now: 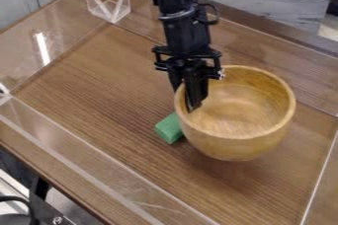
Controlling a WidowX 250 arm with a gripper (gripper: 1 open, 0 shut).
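A tan bowl is held tilted toward the viewer by my black gripper, which is shut on the bowl's left rim. A green block lies on the wooden table just left of the bowl, partly hidden by it. The fingertips are hard to make out against the rim.
The wooden table is mostly clear on the left and at the front. A clear plastic holder stands at the back left. A black cable lies at the lower left corner. A pale board runs along the back.
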